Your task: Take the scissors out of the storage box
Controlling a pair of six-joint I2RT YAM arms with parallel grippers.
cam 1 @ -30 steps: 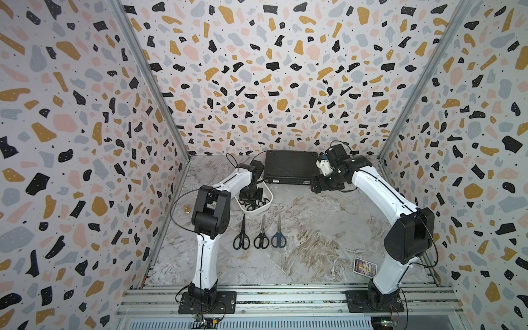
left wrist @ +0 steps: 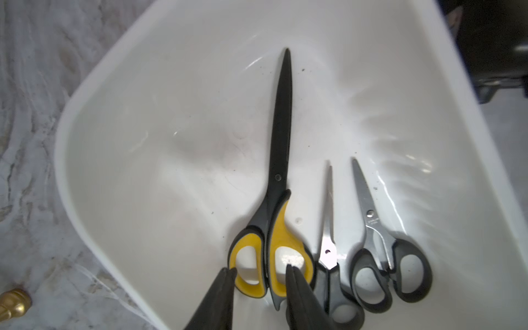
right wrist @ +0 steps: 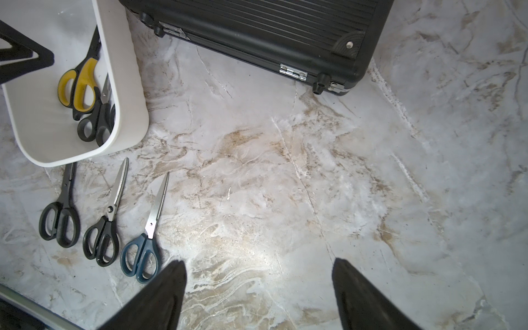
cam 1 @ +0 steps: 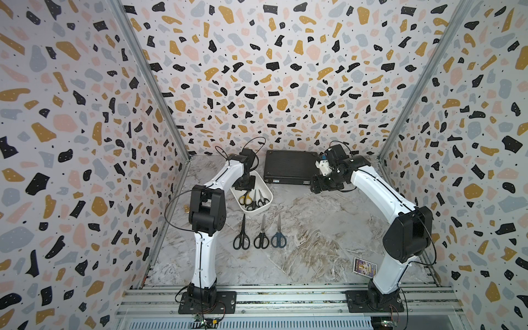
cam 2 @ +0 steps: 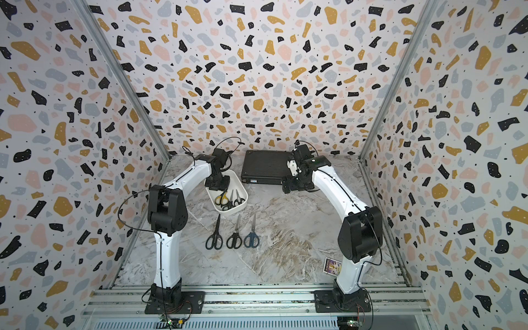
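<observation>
The white storage box (cam 1: 269,193) stands on the table at the left. Inside it lie large scissors with yellow-and-black handles (left wrist: 279,242) and two smaller dark-handled pairs, the middle scissors (left wrist: 328,242) and the right-hand scissors (left wrist: 379,231). My left gripper is open above the box, its fingertips over the yellow handles in the view, with nothing held. In front of the box lie black scissors (right wrist: 61,214), black-handled scissors (right wrist: 107,225) and blue scissors (right wrist: 145,242). Open and empty, my right gripper hangs over the table right of the box.
Just right of the box, a black case (cam 1: 290,165) sits against the back wall. A small card (cam 1: 365,267) lies near the front right, and a small brass object (left wrist: 13,303) is left of the box. The table's middle is bare.
My left gripper was low over the scissors in the box, rose toward the back, and is now a little further left. The right arm has barely moved; the scissors appear unmoved.
</observation>
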